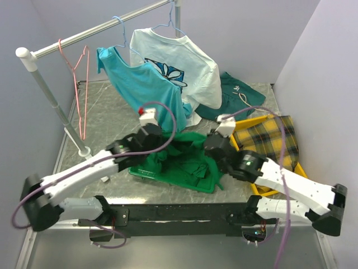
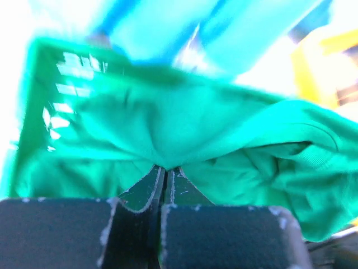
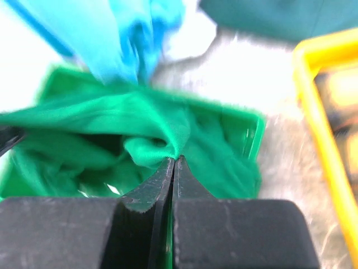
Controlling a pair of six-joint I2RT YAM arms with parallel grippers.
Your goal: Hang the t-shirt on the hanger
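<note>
A green t-shirt (image 1: 187, 148) is drawn up between my two grippers over the green tray (image 1: 146, 173) at the table's front. In the left wrist view, my left gripper is shut on a pinch of the green cloth, which gathers at its tips. My right gripper is likewise shut on the fabric, with folds pulling off to the left. The lower part of the shirt hangs in or over the tray. On the left of the rack hangs an empty pink hanger (image 1: 76, 89).
A teal shirt (image 1: 142, 87) and a white printed shirt (image 1: 193, 61) hang from the rack bar (image 1: 100, 27) close behind the tray. At the right stands a yellow tray (image 1: 301, 170) with plaid cloth. Dark green shorts (image 1: 232, 101) lie at the back.
</note>
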